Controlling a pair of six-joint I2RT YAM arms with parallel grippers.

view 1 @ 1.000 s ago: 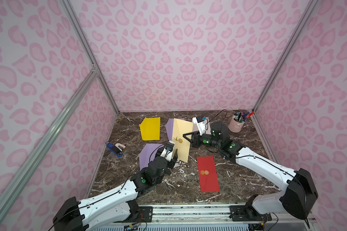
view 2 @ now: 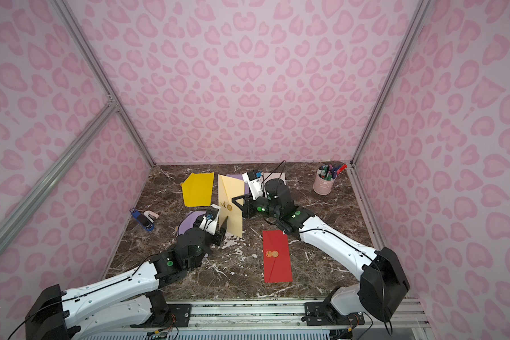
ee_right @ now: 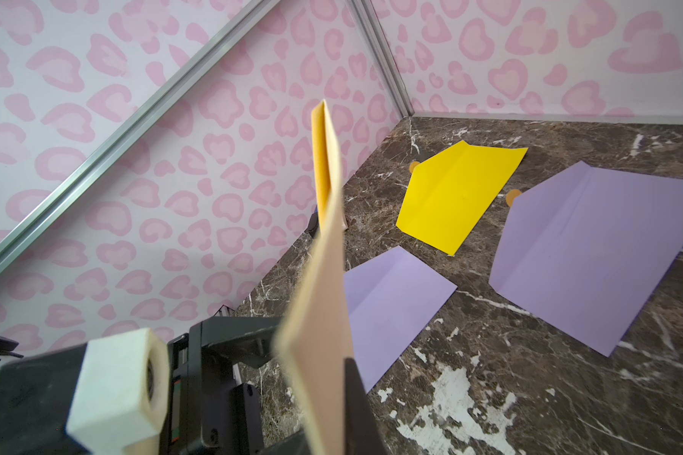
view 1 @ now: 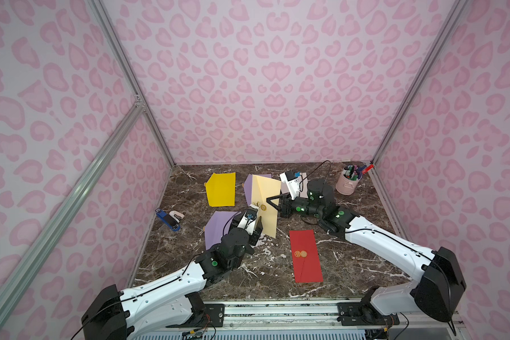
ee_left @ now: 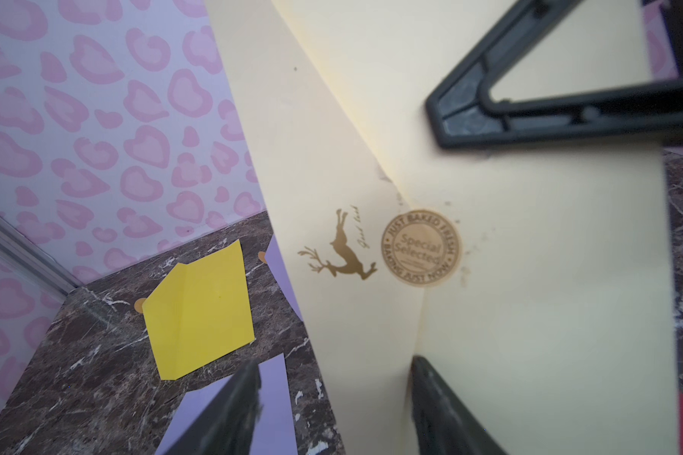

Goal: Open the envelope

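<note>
A cream envelope (ee_left: 554, 250) hangs upright above the table, its face with a brown deer print and a round sticker (ee_left: 421, 247) turned toward my left gripper. My right gripper (view 1: 272, 201) is shut on it from the right side; one finger (ee_left: 463, 113) lies across its face, and the other is hidden behind it. In the left wrist view, my left gripper stands part open at the envelope's lower left, one finger left of its edge and the other over the flap seam. Whether these fingers touch the paper, I cannot tell. The right wrist view shows the envelope edge-on (ee_right: 318, 318).
A yellow envelope (view 1: 221, 189) and purple envelopes (ee_right: 599, 250) lie on the dark marbled table. At front right lies a red envelope (view 1: 306, 266). A pen cup (view 1: 346, 182) stands back right, a blue stapler-like object (view 1: 167, 220) at left. The front table is mostly clear.
My right gripper and the cream envelope have shifted slightly left. The left arm has moved a little toward the back, closer to the envelope's lower left.
</note>
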